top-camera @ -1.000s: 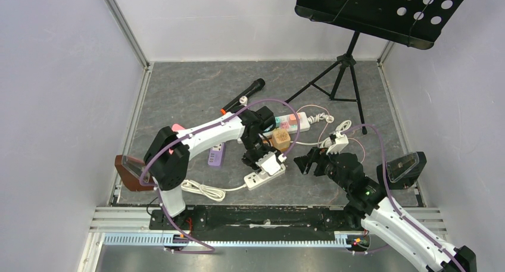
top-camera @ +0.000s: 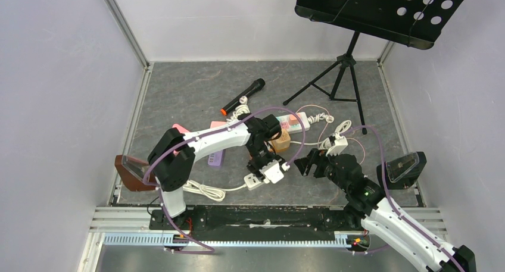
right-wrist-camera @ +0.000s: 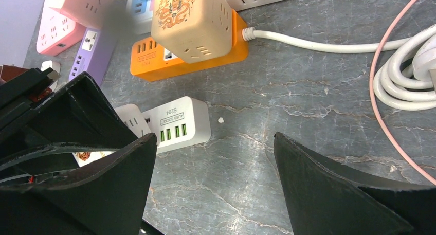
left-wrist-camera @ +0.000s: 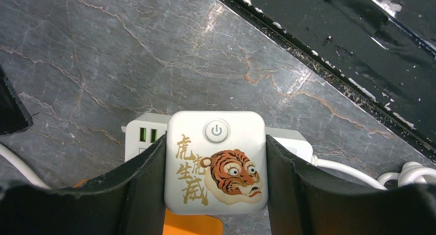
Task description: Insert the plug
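Note:
My left gripper grips a white cube plug with a tiger print (left-wrist-camera: 226, 183) and a power button, directly over a white power strip (left-wrist-camera: 290, 142); whether it is seated is hidden. In the top view that strip (top-camera: 253, 183) lies near the front edge under the left wrist. My right gripper stands apart to the right, fingers spread with nothing between them; in its view the strip's green-slotted end (right-wrist-camera: 185, 119) shows beside the left gripper.
An orange strip (right-wrist-camera: 144, 60) with a beige dragon-print cube (right-wrist-camera: 190, 24) lies behind, near purple (top-camera: 215, 159) and pink strips. Coiled cables (right-wrist-camera: 401, 91), a microphone (top-camera: 244, 96) and a stand's tripod are around. Bare floor lies right of the white strip.
The left arm has moved a little toward the front, down in the top view, over the white strip. The right arm looks unchanged.

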